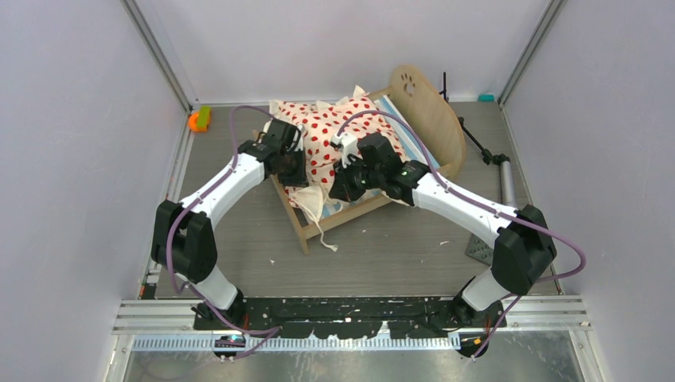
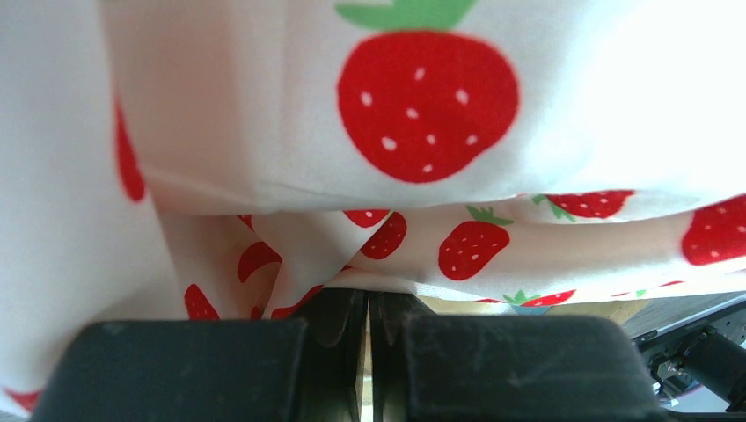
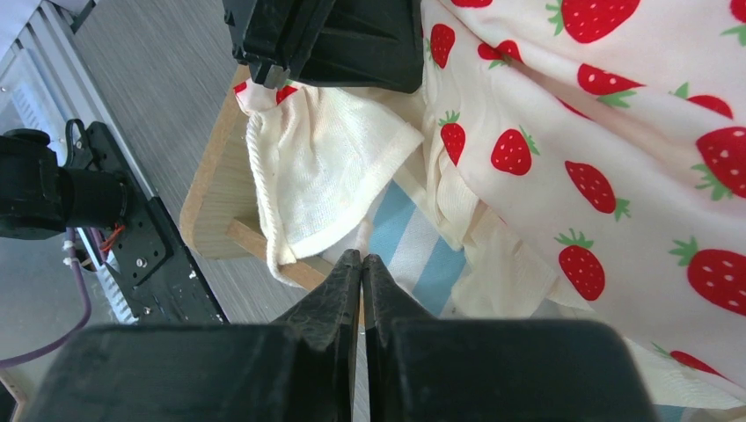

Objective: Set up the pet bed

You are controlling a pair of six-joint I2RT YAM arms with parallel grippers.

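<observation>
A strawberry-print fabric [image 1: 350,119] with a cream underside lies bunched across the wooden pet bed [image 1: 350,211]. My left gripper [image 1: 298,181] is at the bed's left side; up close, its fingers [image 2: 339,308] are shut on the edge of the strawberry fabric [image 2: 475,242]. A cream flap [image 3: 325,167] with a corded edge hangs near that gripper over the bed rail. My right gripper hovers over the front rail, its fingertips together and a white cord between them. Blue-and-white striped bedding [image 3: 409,242] shows under the folds.
The bed's tall headboard [image 1: 430,119] with a paw cutout stands at the right back. A white cord [image 1: 325,239] dangles over the front rail. An orange-and-yellow object [image 1: 199,119] sits far left. The floor in front of the bed is clear.
</observation>
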